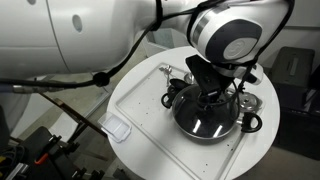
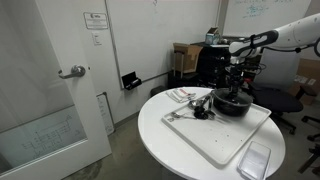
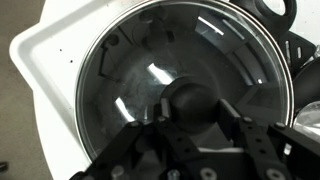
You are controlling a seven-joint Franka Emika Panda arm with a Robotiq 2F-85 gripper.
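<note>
A black pot [image 2: 229, 104] with two side handles stands on a white tray, toward the tray's far right part. Over its top is a clear glass lid [image 3: 130, 75] with a metal rim and a round black knob [image 3: 190, 98]. My gripper is shut on that knob from above, one finger at each side of it. In exterior view 1 the gripper [image 1: 211, 98] and arm hide part of the lid. Whether the lid rests fully on the pot or sits slightly above it is hard to tell.
The white tray [image 1: 150, 122] has bare room left of and in front of the pot. Several dark and metal utensils [image 2: 203, 107] lie beside the pot. A clear plastic container [image 1: 117, 127] sits near the round table's [image 2: 160, 140] edge.
</note>
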